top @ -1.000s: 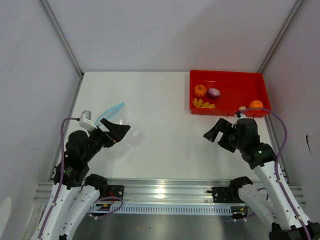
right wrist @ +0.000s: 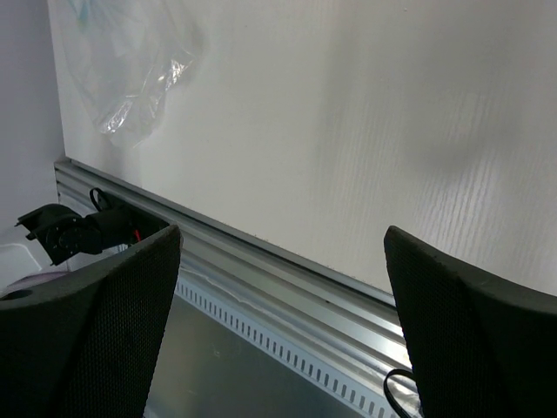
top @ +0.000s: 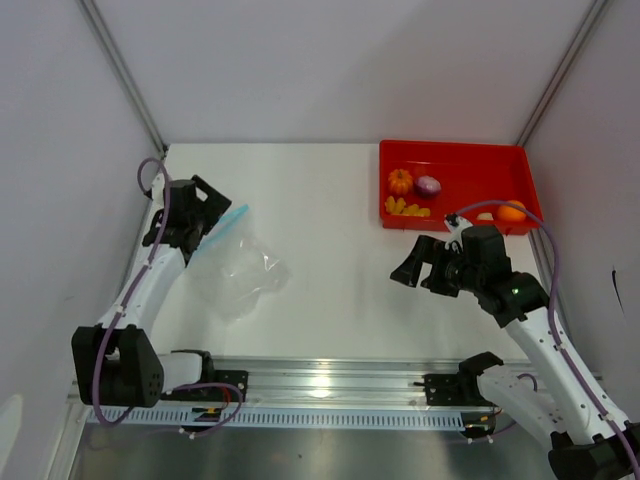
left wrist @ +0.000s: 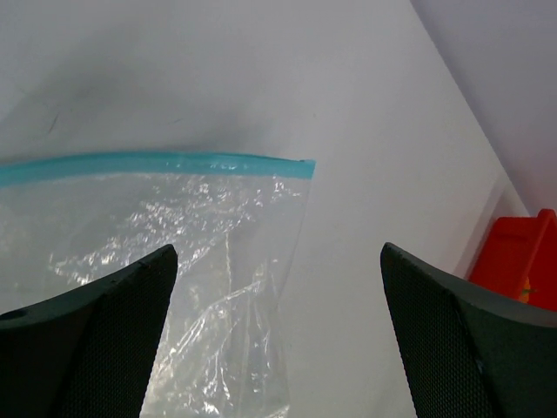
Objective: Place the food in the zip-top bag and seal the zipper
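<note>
The clear zip bag (top: 240,275) lies flat on the left of the white table, its blue zipper strip (left wrist: 157,162) toward the upper side. My left gripper (top: 210,200) hangs open above the strip's far end. In the red bin (top: 460,160) at the back right lie a pumpkin (top: 400,182), a purple onion (top: 427,186), yellow banana pieces (top: 405,208), an orange (top: 511,212) and a pale item partly hidden by a cable. My right gripper (top: 420,260) stands open above bare table in front of the bin.
The middle of the table (top: 330,250) is clear. Metal rails run along the front edge (top: 322,370), and walls enclose the sides and back.
My left arm has swung back and leftward to over the bag's zipper end. My right gripper has shifted slightly left.
</note>
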